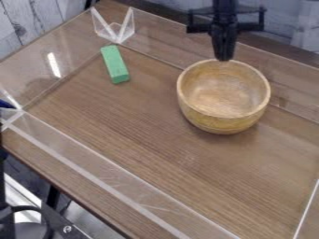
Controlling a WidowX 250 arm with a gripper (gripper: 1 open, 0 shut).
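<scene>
My gripper [226, 51] is at the top right, a dark shape just above the back rim of a round wooden bowl [222, 107]; its fingertips are small and blurred, and they look shut with nothing visible between them. A green block [115, 63] lies at the upper left, apart from the bowl and the gripper.
A clear, V-shaped plastic piece [112, 26] stands behind the green block. The wooden table [137, 168] is clear in the middle and front. Dark items lie at the left edge and lower left corner.
</scene>
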